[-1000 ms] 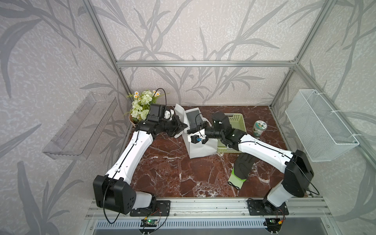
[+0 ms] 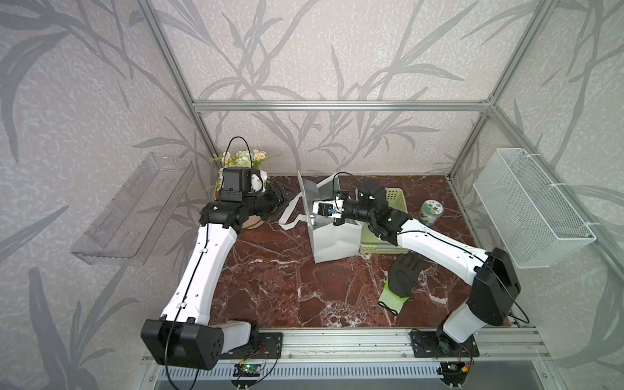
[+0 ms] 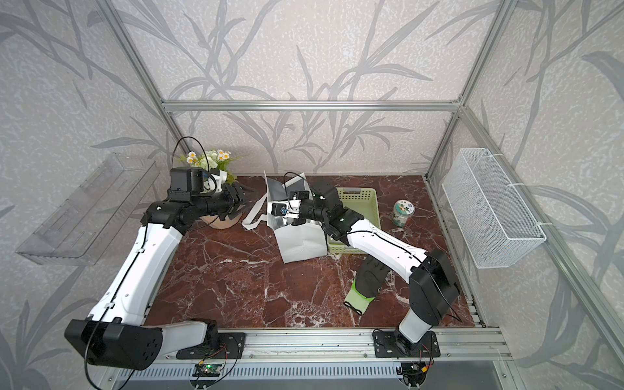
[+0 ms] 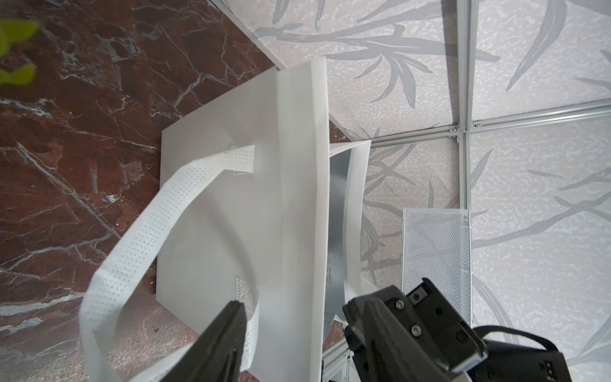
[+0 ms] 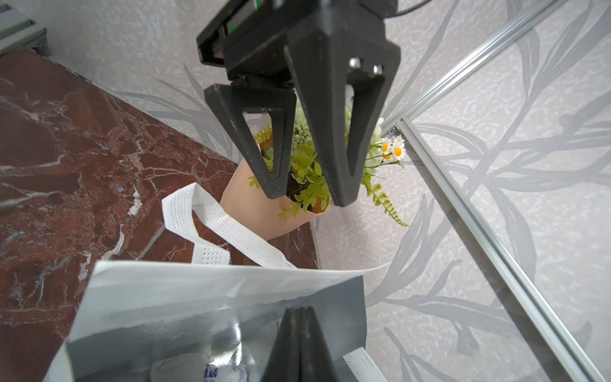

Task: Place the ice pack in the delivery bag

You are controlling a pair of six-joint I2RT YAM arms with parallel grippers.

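The white delivery bag (image 2: 336, 241) stands upright at mid-table, its silver-grey inside facing up. In the right wrist view, a clear and white pouch with blue print, apparently the ice pack (image 5: 219, 370), shows low inside the bag. My right gripper is over the bag's mouth; its fingers look close together, and whether they meet is unclear. Nothing shows between them. To the bag's left, my left gripper stands open, fingers apart and empty, clear of the bag wall. A white strap (image 4: 136, 254) hangs out from that side.
A flower pot (image 5: 264, 207) sits behind the left gripper. The green basket (image 2: 395, 197) is right of the bag, with a patterned can (image 2: 431, 212) farther right. A dark and green glove (image 2: 404, 276) lies in front. Front-left table is clear.
My left gripper has opened away from the bag's left wall and moved left. That wall now stands straighter and its strap is exposed. The right gripper has risen slightly at the bag.
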